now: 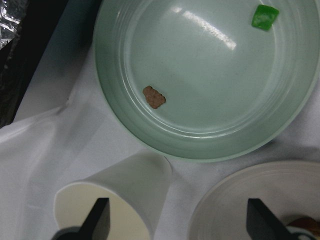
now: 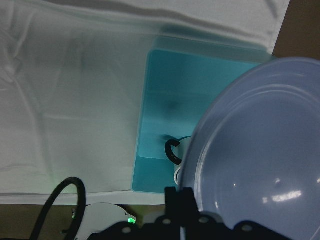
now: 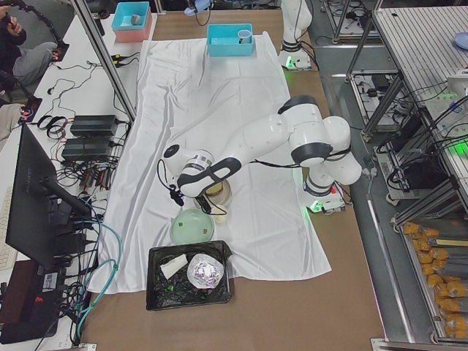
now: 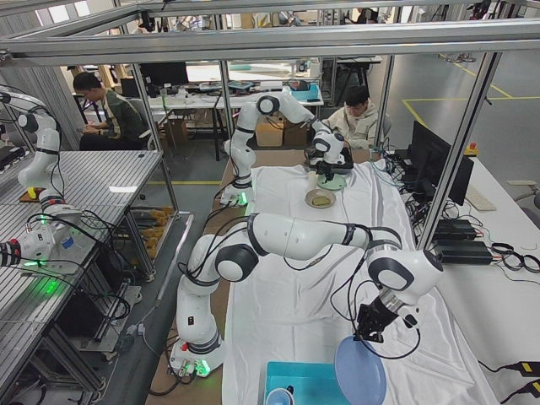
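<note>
My left gripper stands open above a white paper cup (image 1: 140, 185), standing upright in the left wrist view. Beside it are a green plate (image 1: 200, 65) with a brown bit and a green piece, and a beige plate (image 1: 255, 185) with food partly visible. My right gripper is shut on the rim of a blue plate (image 2: 255, 150), held tilted over or beside a turquoise bin (image 2: 170, 95) containing a mug (image 2: 177, 150).
A black tray (image 3: 157, 285) with foil-covered and white items sits beyond the green plate. The white cloth (image 4: 278, 321) is clear between the two work areas. Monitors and cables line one side.
</note>
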